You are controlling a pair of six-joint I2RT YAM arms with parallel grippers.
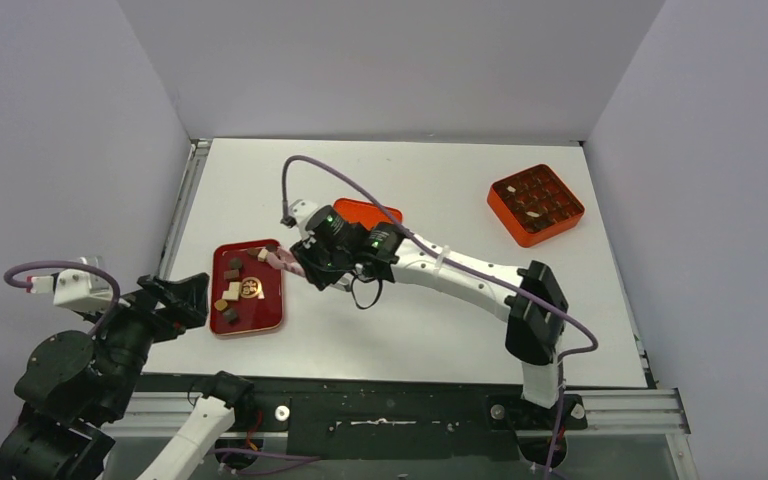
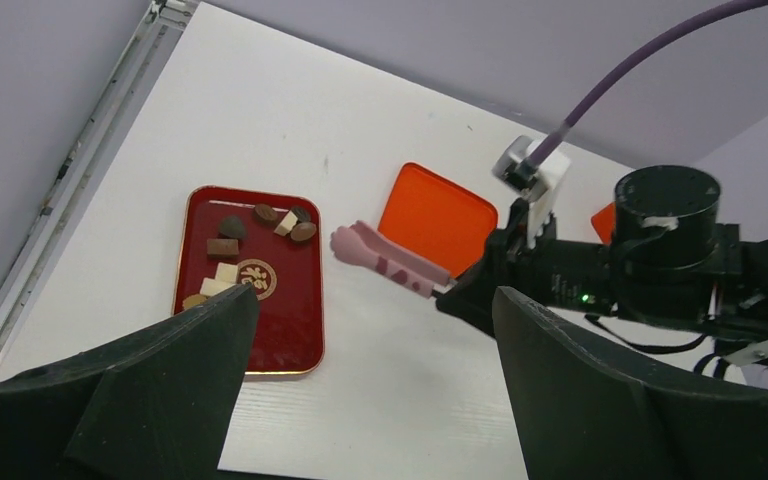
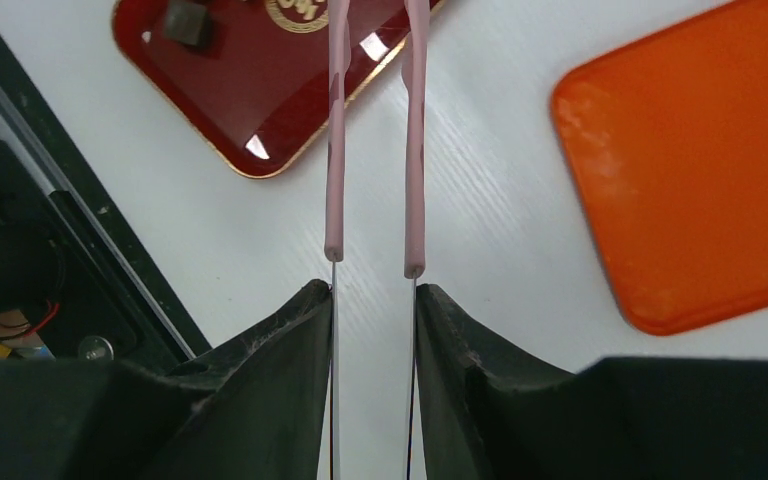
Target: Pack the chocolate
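A red tray [image 1: 265, 318] with assorted chocolates [image 2: 225, 247] sits at the table's left. An orange box [image 1: 507, 221] with a divided insert, holding a few small items, stands at the back right. An orange lid [image 2: 438, 205] lies mid-table. My right gripper [image 1: 278, 258] hangs over the red tray's right side; its two pink fingers stand apart, with nothing seen held between them in the right wrist view. My left gripper is off the table's left front; its fingers stand apart with nothing between.
The white table [image 1: 400, 330] is clear at the front middle and back left. Grey walls enclose the sides and back. The right arm stretches across the middle, partly covering the lid.
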